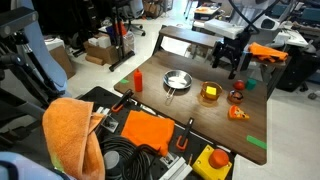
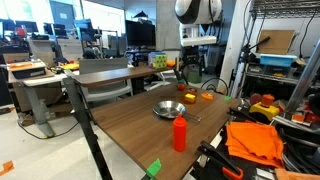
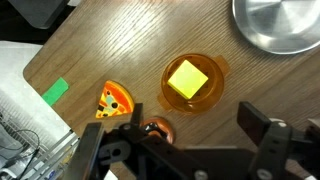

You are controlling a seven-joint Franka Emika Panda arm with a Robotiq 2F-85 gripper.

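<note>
My gripper stands open in the wrist view, its dark fingers wide apart with nothing between them. In exterior view 1 the gripper (image 1: pixel 238 70) hangs above the far right part of the wooden table (image 1: pixel 205 118). A yellow block (image 3: pixel 187 77) rests inside a small amber bowl (image 3: pixel 206 100), ahead of the fingers in the wrist view. Left of that bowl lies a toy pizza slice (image 3: pixel 115 99). A round brown and red item (image 3: pixel 158 127) shows partly beside the left finger; the gripper hides the rest.
A metal pan (image 1: pixel 177 79) with a handle sits left of the bowl. Near the table's left end stands a red bottle (image 1: pixel 138 81). A green cup (image 1: pixel 251 83) is at the far right edge. Bare wood surrounds the pizza slice.
</note>
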